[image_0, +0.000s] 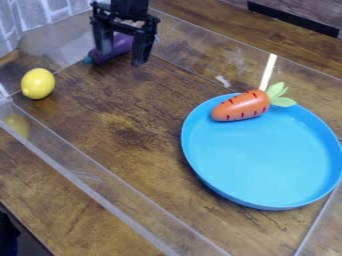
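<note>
My gripper (123, 45) is at the top, open and dark, over a purple object (107, 50), which it partly hides. A yellow lemon-like object (38, 84) lies at the left. An orange carrot (241, 106) with green leaves rests on the upper edge of a blue plate (259, 160) at the right.
The wooden tabletop (120, 160) is bare in the middle and lower left. Clear wall-like edges run along the left and lower part of the scene.
</note>
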